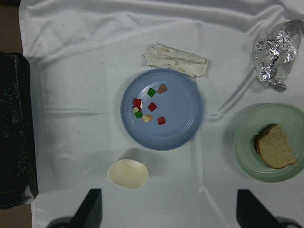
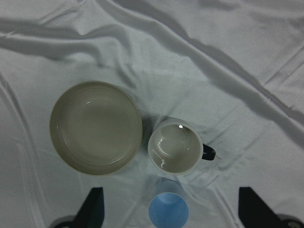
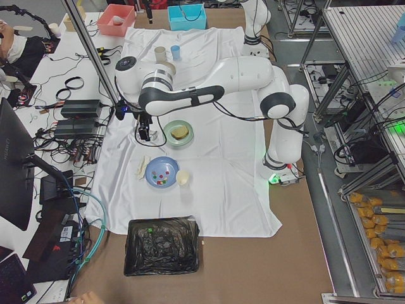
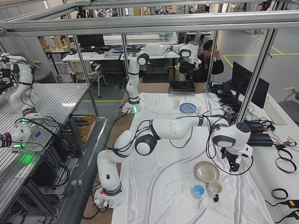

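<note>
A blue plate (image 1: 180,109) with small red, green and tan pieces lies on the white cloth, near a folded napkin (image 1: 175,59), crumpled foil (image 1: 278,54), a cream cup (image 1: 127,173) and a green plate (image 1: 251,156) holding bread (image 1: 275,147). The right wrist view shows a beige plate (image 2: 95,128), a white mug (image 2: 173,147) and a blue cup (image 2: 168,209). Both wrist views look down from above, their gripper fingers wide apart, open: left (image 1: 168,209) over the blue plate side, right (image 2: 172,209) over the mug side, nothing between them.
A black-lined bin (image 3: 161,259) stands at the cloth's edge. Pink and blue boxes (image 3: 186,18) sit beyond the opposite edge. Monitors and cables crowd the side table. Much of the white cloth is clear.
</note>
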